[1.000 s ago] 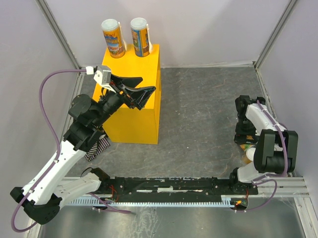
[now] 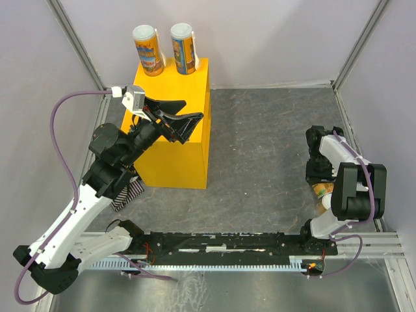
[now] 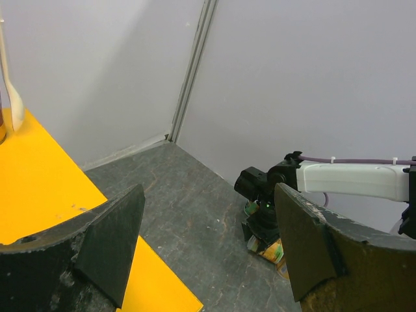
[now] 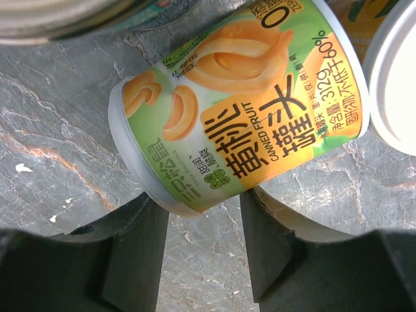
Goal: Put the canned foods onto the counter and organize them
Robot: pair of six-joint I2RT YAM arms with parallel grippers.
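Observation:
A fruit can (image 4: 253, 110) with a green and orange label lies tilted in the right wrist view, its white end toward the lower left. My right gripper has its fingers apart at the can's lower edge; no grip on it shows. In the top view an orange-labelled can (image 2: 323, 189) shows partly under the right arm. Over the yellow box's right edge, my left gripper (image 2: 193, 112) is open and empty. Two tall orange cans with white lids, a left one (image 2: 149, 53) and a right one (image 2: 183, 52), stand on the yellow box (image 2: 172, 166).
Beside the tilted can are a white lid (image 4: 398, 78) and a metal-rimmed can (image 4: 65, 16), both cut off by the frame. A wall (image 2: 383, 123) stands close to the right arm. The grey counter (image 2: 257, 156) is bare in the middle. A striped cloth (image 2: 128, 194) lies left of the box.
The right arm has shifted slightly left and toward the back, exposing a bit more of the orange-labelled can. The left arm and the tall cans look unchanged.

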